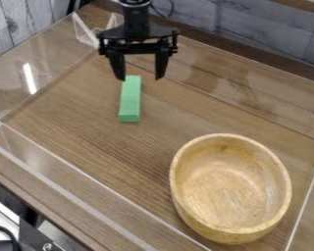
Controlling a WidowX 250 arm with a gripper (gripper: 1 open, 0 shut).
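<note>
My black gripper (137, 65) hangs at the upper middle, open, its two fingers spread apart with nothing between them. Just below it a long green block (130, 98) lies flat on the wooden surface, roughly pointing away from the camera, apart from the fingertips.
A large yellow round bowl (230, 186) fills the lower right. The wooden surface (68, 127) is otherwise mostly clear, with raised edges at the back and sides. A dark object sits at the bottom left corner.
</note>
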